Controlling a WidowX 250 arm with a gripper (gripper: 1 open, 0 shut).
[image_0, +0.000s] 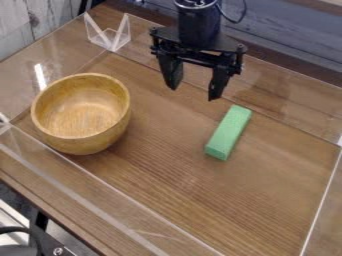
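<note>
My gripper (194, 76) is raised over the back middle of the table, open, its dark fingers pointing down. A green rectangular block (227, 131) lies on the wood to the right of centre, in front of and below the gripper, apart from it.
A large tan bowl (80, 110) sits on the left. A clear V-shaped plastic piece (110, 30) stands at the back left. The wooden table (174, 200) is clear in the front middle and right.
</note>
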